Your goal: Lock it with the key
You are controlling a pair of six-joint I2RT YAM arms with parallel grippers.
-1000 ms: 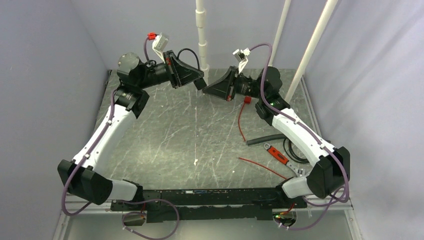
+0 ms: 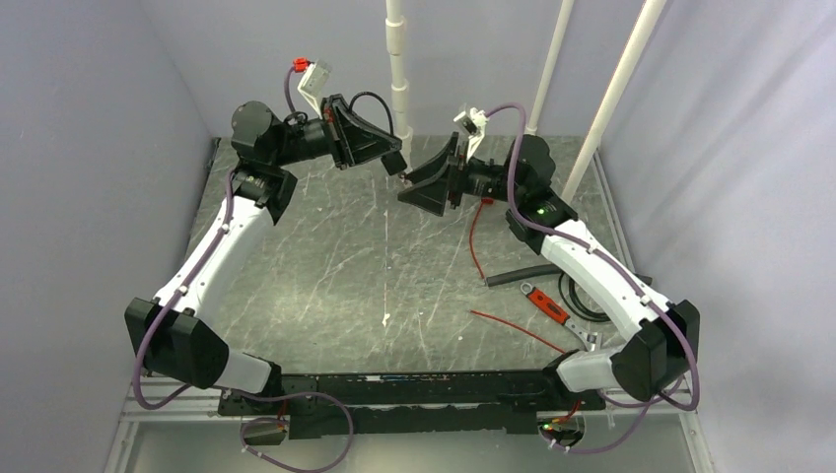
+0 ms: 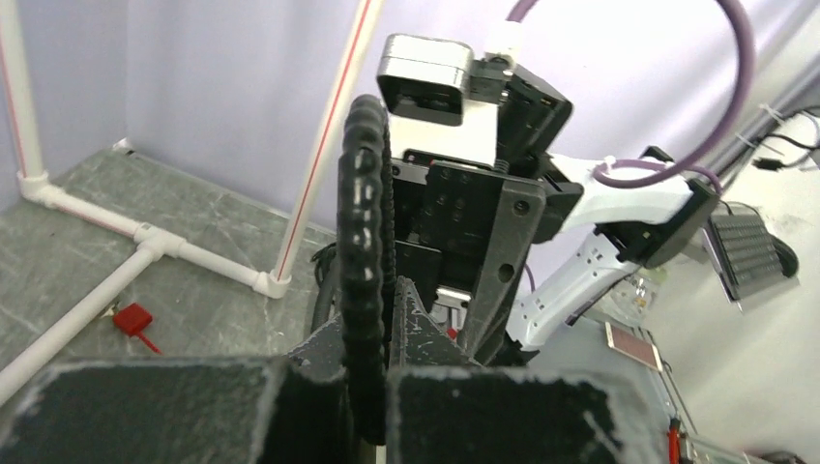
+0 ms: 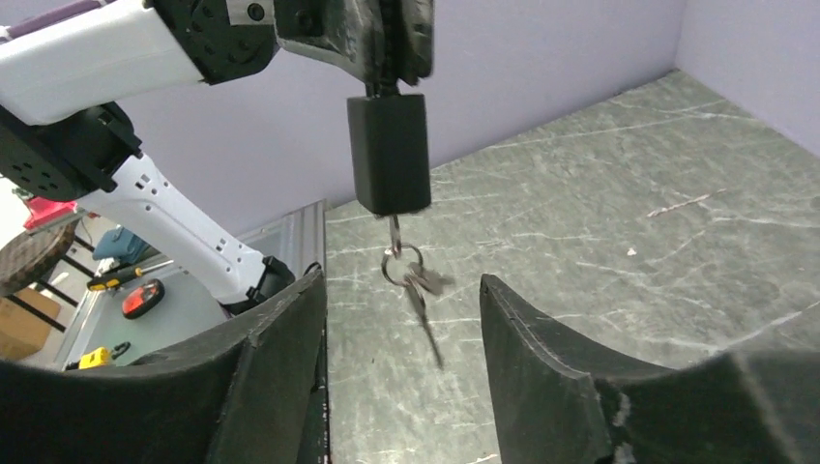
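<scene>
A black lock shows in the top view with its block-shaped body (image 2: 393, 163) hanging below my left gripper (image 2: 390, 141). Its ribbed black shackle (image 3: 363, 242) rises between the left fingers, which are shut on it. From the underside of the lock body (image 4: 390, 155) a key with a thin ring (image 4: 402, 265) and a blurred dangling piece hangs down. My right gripper stands open, one finger on either side of the hanging ring in that view, touching neither. How deep the key sits in the lock cannot be told.
On the table's right side lie a red-handled tool (image 2: 548, 304), a dark tube (image 2: 522, 275) and red wires (image 2: 515, 327). White pipes (image 2: 616, 94) stand behind. The middle of the table is bare.
The right gripper's fingers were together at the lock's lower end and have since spread apart.
</scene>
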